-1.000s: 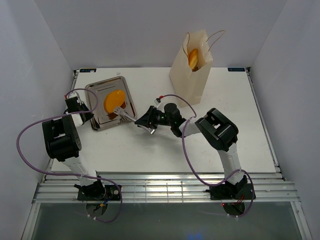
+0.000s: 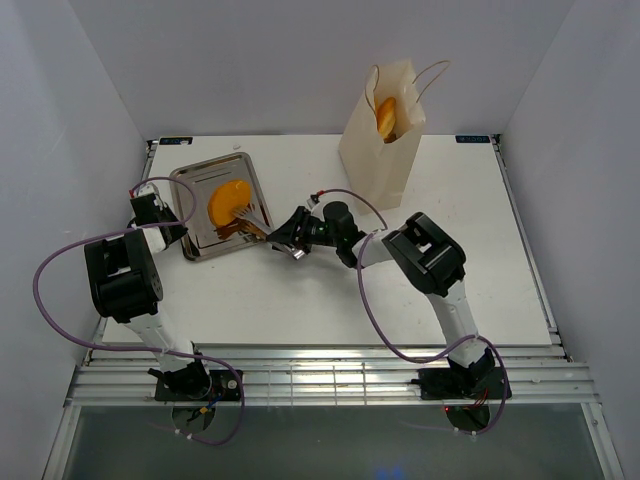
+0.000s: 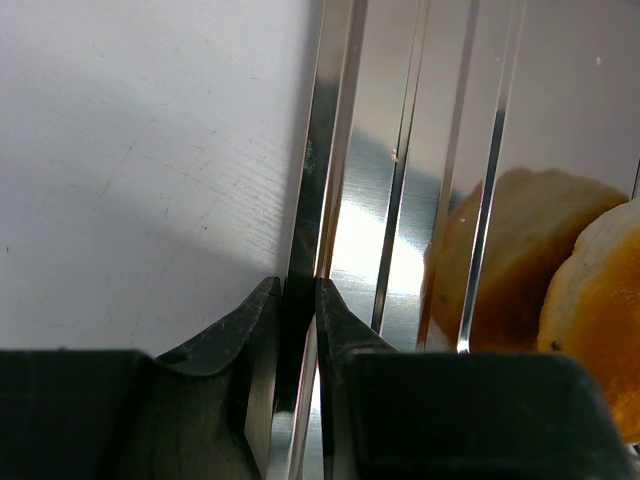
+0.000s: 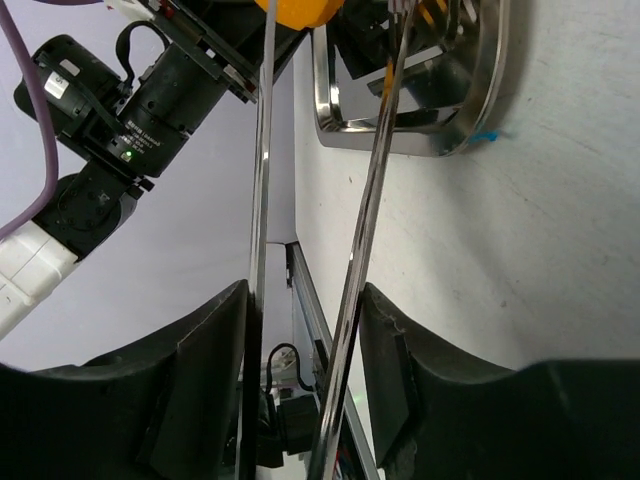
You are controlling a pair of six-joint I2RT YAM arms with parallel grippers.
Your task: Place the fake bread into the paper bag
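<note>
An orange-yellow fake bread [image 2: 229, 202] lies in the metal tray [image 2: 178, 217] at the back left; the left wrist view shows part of the bread [image 3: 605, 320] at its right edge. My left gripper is shut on the tray's rim. My right gripper holds metal tongs [image 4: 366, 215], an arm of them against each finger, and the arms spread apart toward their tips. From the right, the tongs [image 2: 252, 220] reach to the bread. Whether they grip it cannot be made out. The paper bag [image 2: 372, 160] stands open at the back right.
Another bread [image 2: 386, 118] is inside the bag's mouth. Looped handles [image 2: 432, 75] stick up from the bag. The table [image 2: 290, 310] is clear in front of the tray and at the right.
The tongs' arms look farther apart at the bread than before, and the right gripper has shifted slightly. The left gripper, tray and bag have stayed put.
</note>
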